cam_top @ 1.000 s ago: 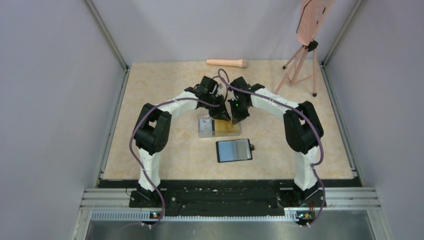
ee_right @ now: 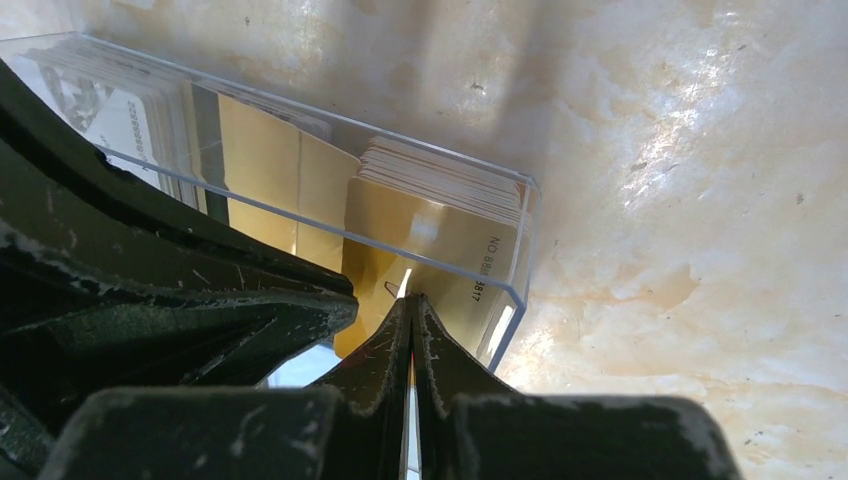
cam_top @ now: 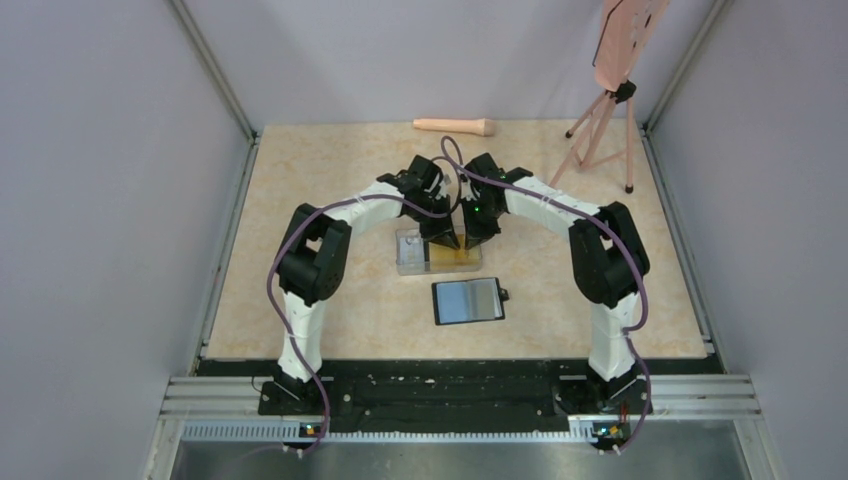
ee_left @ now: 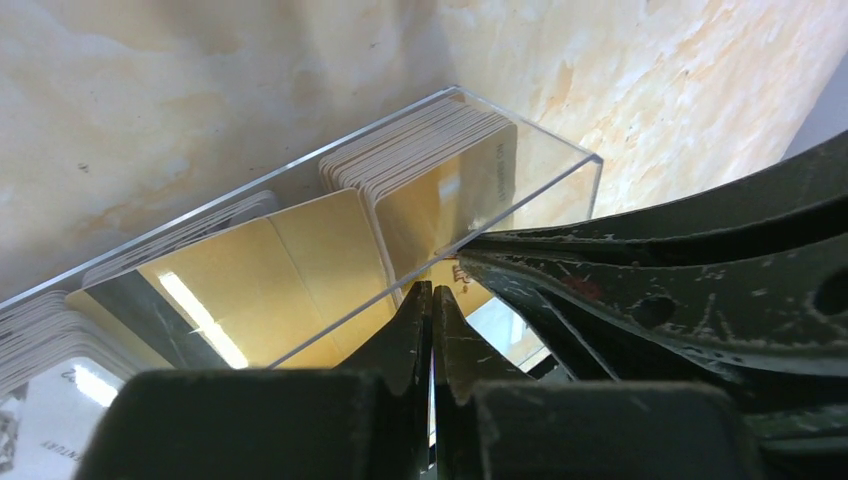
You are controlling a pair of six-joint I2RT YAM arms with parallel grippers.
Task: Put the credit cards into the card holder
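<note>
A clear plastic box (cam_top: 410,268) in the middle of the table holds the cards. Gold cards (ee_right: 440,225) stand stacked at its right end, with another gold card (ee_left: 240,270) leaning beside them. White cards (ee_left: 60,410) fill the left end. My left gripper is shut at the front of the box, near the gold cards, with nothing showing between its fingers. Close beside it my right gripper is also shut, its tips before the right gold stack; no card clearly shows between them. The card holder (cam_top: 469,301) lies open in front of the box.
A pink microphone-like object (cam_top: 454,126) lies at the back edge. A pink tripod (cam_top: 608,120) stands at the back right. Both arms crowd over the box, while the table's left and right sides are free.
My left gripper has shifted slightly right, closer to the right one. The right arm has moved a little to the right. Box and holder have stayed in place.
</note>
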